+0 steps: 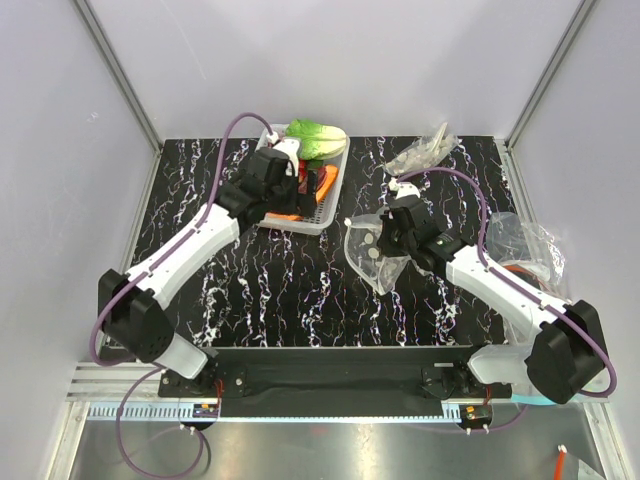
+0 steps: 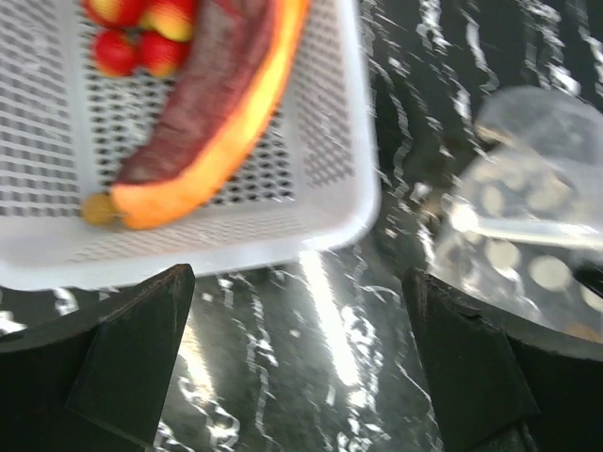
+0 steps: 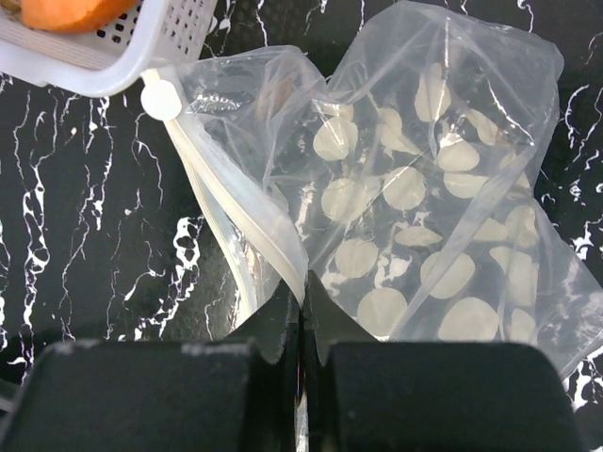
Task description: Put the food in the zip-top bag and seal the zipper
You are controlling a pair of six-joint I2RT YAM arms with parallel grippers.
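Observation:
The clear zip top bag (image 1: 365, 252) with pale dots lies in mid table. My right gripper is shut on the bag's zip edge, and its white slider (image 3: 161, 99) sits at the far end of that edge. Over the white basket's (image 1: 340, 190) front part is my left gripper (image 1: 300, 205), open and empty, its fingers (image 2: 141, 348) wide apart. In the basket are a leafy lettuce (image 1: 318, 138), a long orange vegetable (image 2: 250, 122) beside a dark red piece (image 2: 203, 85), and red tomatoes (image 2: 115, 54). The left arm hides part of the basket from above.
A second clear bag (image 1: 422, 152) lies at the back right. At the right edge is another clear bag (image 1: 535, 250) with something reddish inside. Bare black marbled table (image 1: 270, 300) shows in front of the basket.

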